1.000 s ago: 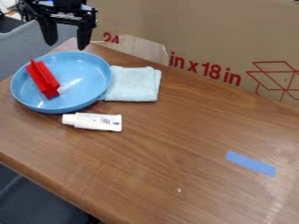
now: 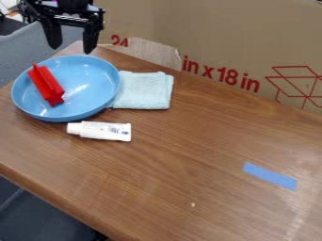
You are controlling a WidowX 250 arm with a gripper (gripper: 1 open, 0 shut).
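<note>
My black gripper (image 2: pixel 71 32) is raised at the top left, above the far rim of a blue round bowl (image 2: pixel 88 102), with its fingers spread open and empty. Inside the bowl a red elongated object (image 2: pixel 48 85) lies toward the left side. A white tube (image 2: pixel 98 130) rests on the wooden table just below the bowl. A folded pale blue cloth (image 2: pixel 143 90) lies to the right of the bowl.
A large cardboard box (image 2: pixel 239 52) stands along the back of the table. A strip of blue tape (image 2: pixel 269 175) is on the right. The centre and front of the wooden table (image 2: pixel 176 179) are clear.
</note>
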